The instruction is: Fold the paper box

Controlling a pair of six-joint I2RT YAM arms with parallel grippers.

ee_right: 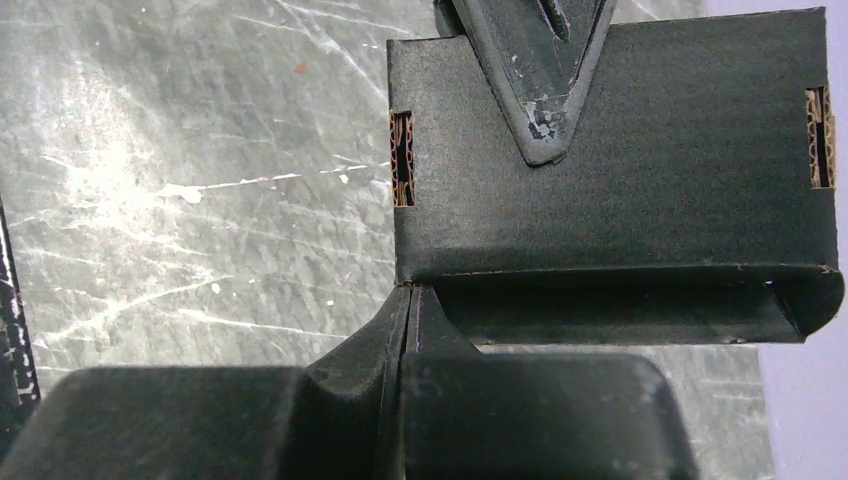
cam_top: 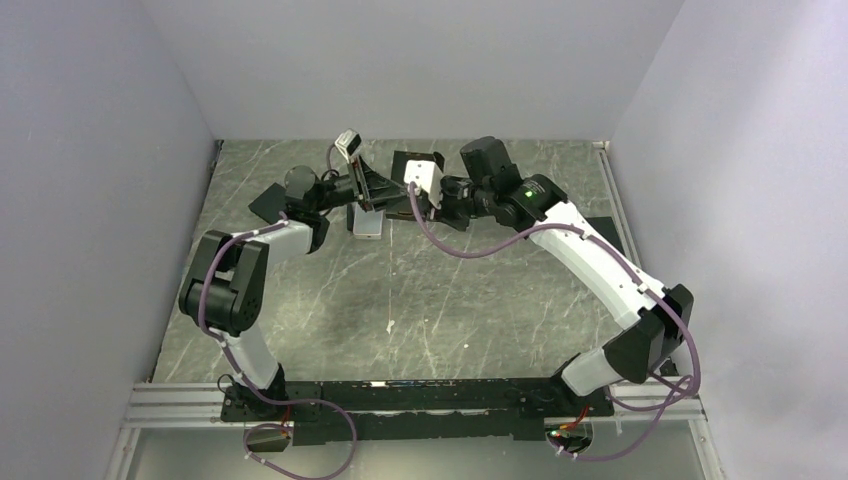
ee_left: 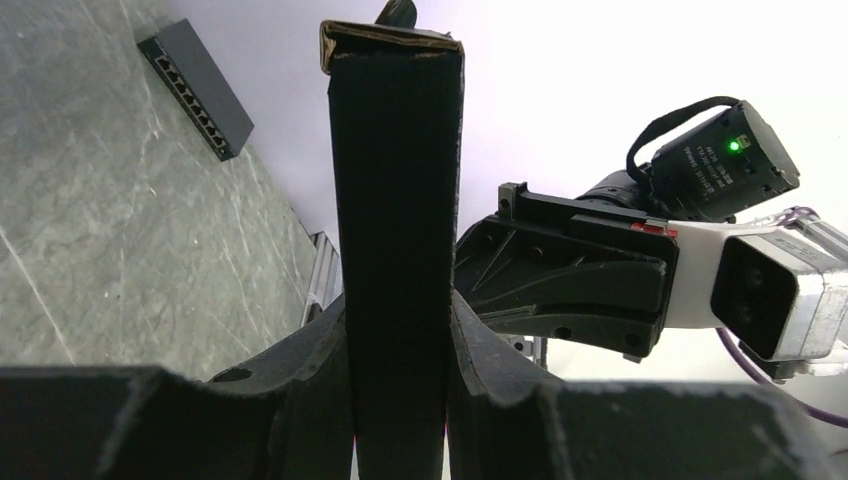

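The black paper box (cam_top: 406,163) is held up above the back of the table, partly hidden by my arms. My left gripper (cam_top: 400,190) is shut on it: in the left wrist view a narrow black side of the box (ee_left: 397,200) rises between the fingers. Seen from the right wrist, one left finger (ee_right: 545,110) lies across the box's slotted face (ee_right: 690,150), and a flap (ee_right: 620,310) extends below that face's lower edge. My right gripper is shut, its tips together at the lower left corner of that face, beside the flap. Nothing shows between them.
A small white box (cam_top: 368,224) stands below the left gripper. A dark flat object (cam_top: 268,203) lies at the left, and another (cam_top: 606,232) at the right behind the right arm. The front and middle of the table (cam_top: 400,310) are clear.
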